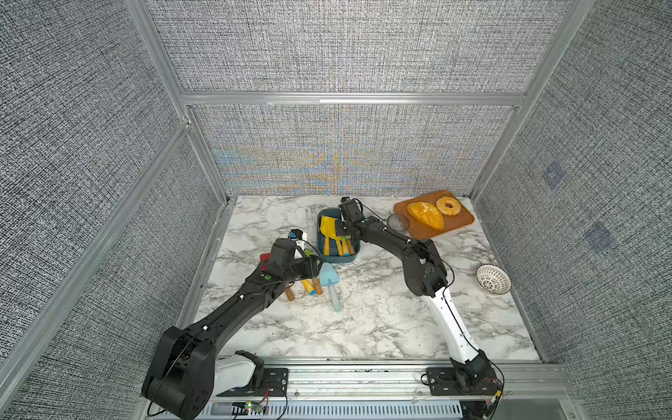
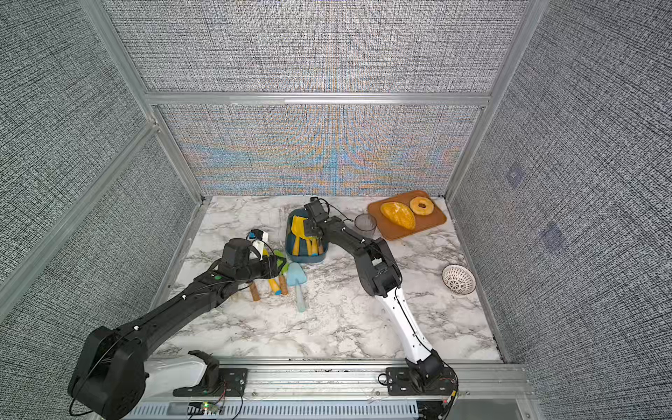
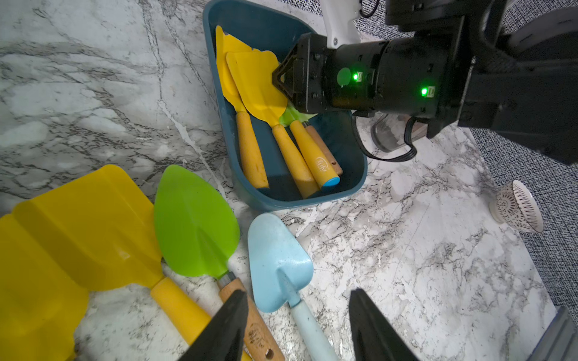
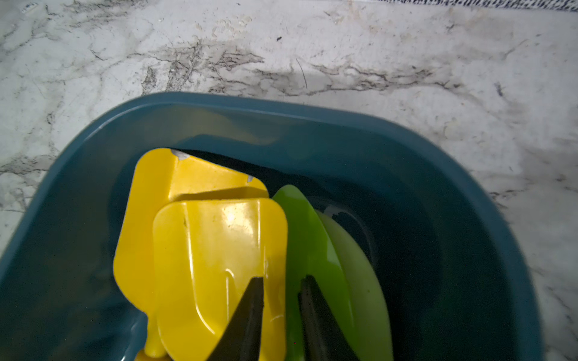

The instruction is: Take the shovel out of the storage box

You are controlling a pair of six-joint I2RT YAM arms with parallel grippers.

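The dark teal storage box (image 3: pixel 271 204) holds yellow shovels (image 4: pixel 210 252) and green shovels (image 4: pixel 313 264). My right gripper is down inside it, fingertips part open over the edge of the front yellow blade and the green one beside it; contact is unclear. My left gripper hangs open over shovels lying outside the box: a yellow one (image 3: pixel 96 234), a green one (image 3: pixel 192 222) and a light blue one (image 3: pixel 277 258).
A brown tray (image 1: pixel 420 226) with two breads stands back right, a grey round container (image 1: pixel 397 222) beside it. A white perforated bowl (image 1: pixel 493 280) sits at the right. The front and right middle of the table are clear.
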